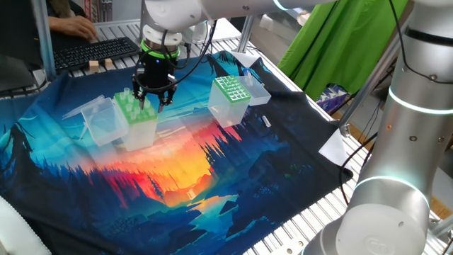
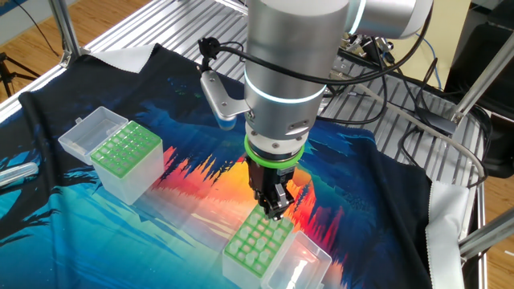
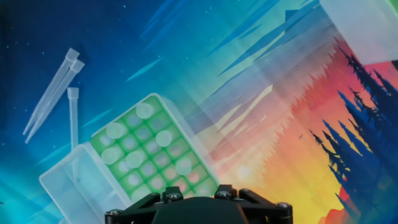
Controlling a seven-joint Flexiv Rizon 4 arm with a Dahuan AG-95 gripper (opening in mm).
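Note:
My gripper [image 1: 152, 105] hangs over the near side of a pipette tip box with a green rack [image 1: 134, 108], its fingers apart and nothing visible between them. Several pale tips stand upright in that rack, seen from above as round tops in the green grid [image 3: 144, 155] in the wrist view. Its clear lid [image 3: 84, 183] lies open at the side. A second tip box [image 1: 230, 99], also green-topped with an open lid, stands apart; exterior view 2 shows it at the left [image 2: 128, 160]. In the wrist view the fingertips [image 3: 172, 194] overlap the rack's lower edge.
Loose pipette tips [image 3: 53, 93] lie on the printed cloth [image 1: 191, 212] beside the open lid. A small pale object [image 1: 266, 121] rests near the second box. A keyboard [image 1: 95, 52] and a person's hand [image 1: 74, 27] are at the back left. The cloth's front is clear.

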